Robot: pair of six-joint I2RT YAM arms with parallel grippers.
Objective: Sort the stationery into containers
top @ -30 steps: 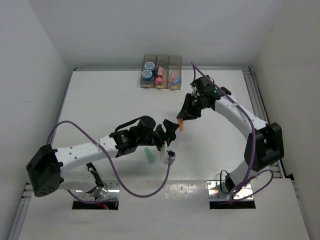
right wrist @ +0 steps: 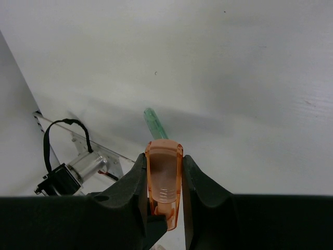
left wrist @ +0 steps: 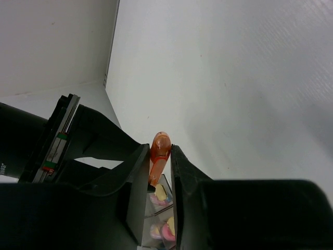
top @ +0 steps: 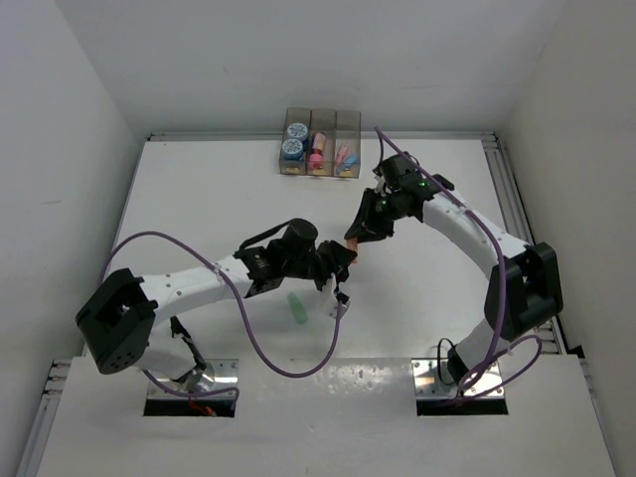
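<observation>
An orange item (top: 352, 248) is held in the air where my two grippers meet above the middle of the table. My left gripper has its fingertips at the orange item. My right gripper also has the item between its fingers. A green item (top: 297, 306) lies on the table below, also visible in the right wrist view (right wrist: 154, 123). A grey three-compartment container (top: 343, 120) at the back holds blue-lidded round items (top: 293, 149), pink items (top: 317, 146) and a small blue item (top: 350, 161).
The white table (top: 199, 179) is otherwise mostly clear around the arms. Cables loop over both arms. Walls border the table at the back and sides.
Compared with about a second ago, my left gripper has moved right to meet the orange item, and my right gripper has shifted slightly left with it.
</observation>
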